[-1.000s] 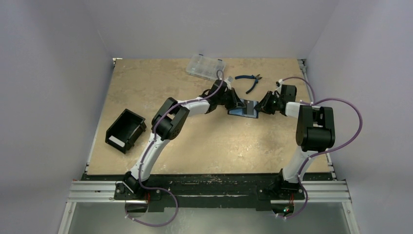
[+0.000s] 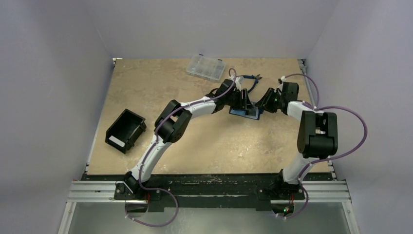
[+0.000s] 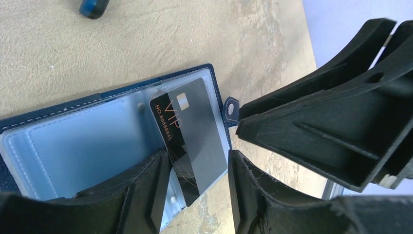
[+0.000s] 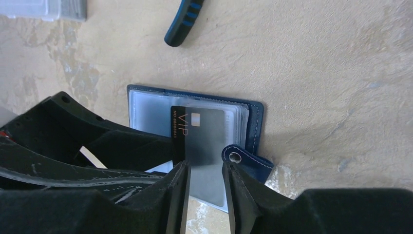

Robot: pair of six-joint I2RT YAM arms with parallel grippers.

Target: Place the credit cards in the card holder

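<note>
The card holder, dark blue with clear sleeves, lies spread on the table. A grey and black VIP card lies inside the sleeve on its right-hand part, flat against the page. My left gripper is open above the card, its fingers apart with nothing held between them. At the holder's right edge my right gripper also stands open, close to the snap strap, which sits loose beside its right finger. In the right wrist view the left gripper's body hides the holder's lower left.
Blue-handled pliers lie just behind the holder, and a clear compartment box is farther back. A black bin stands far left. The two grippers are very close together; the front table area is clear.
Both grippers have opened: the left's fingers parted from the card's edge, the right's from the strap. My left gripper has shifted right over the card, which now sits flatter in the sleeve.
</note>
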